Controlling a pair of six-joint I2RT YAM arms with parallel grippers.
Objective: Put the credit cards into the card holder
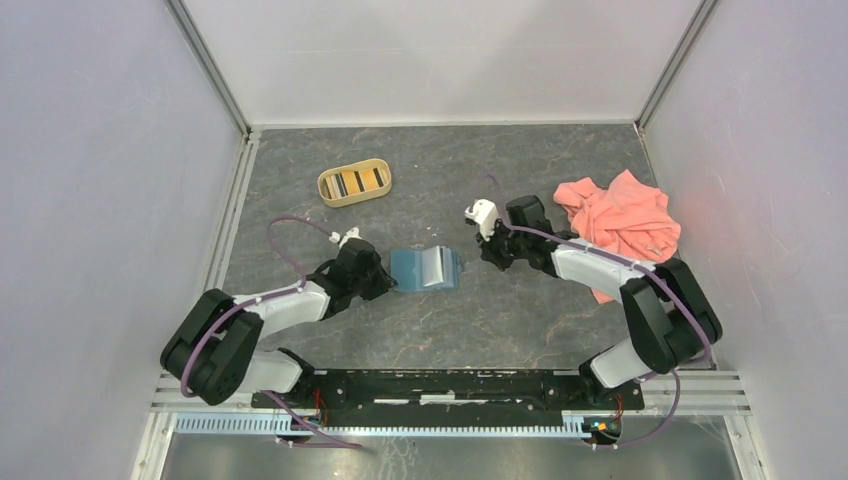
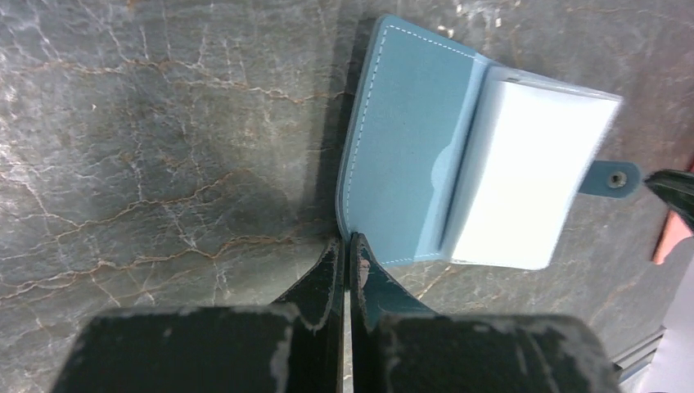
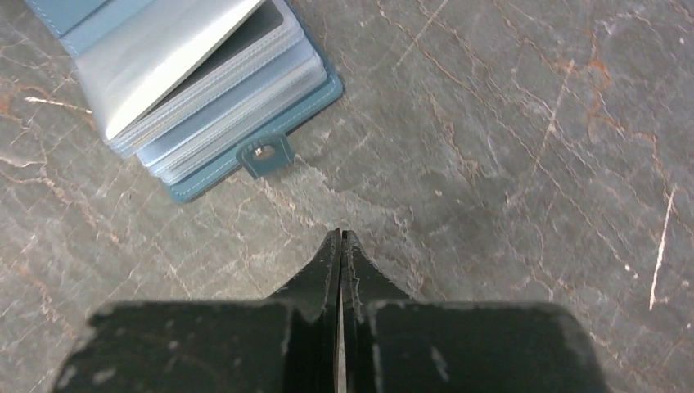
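Note:
The blue card holder (image 1: 407,268) lies opened out on the table between my arms, its clear sleeves (image 3: 237,90) fanned to the right. My left gripper is shut on the near corner of its blue cover (image 2: 409,123), which shows a gap of shadow along its left edge. My right gripper is shut with nothing between its fingers, over bare table to the right of the holder. Beyond those fingertips sits the holder's snap tab (image 3: 266,154), apart from them. Several cards (image 1: 358,182) stand in a tan tray (image 1: 334,203) at the back left.
A crumpled pink cloth (image 1: 625,220) lies at the far right of the table, behind my right arm. The table (image 1: 480,330) is clear in front of the holder and across the middle back.

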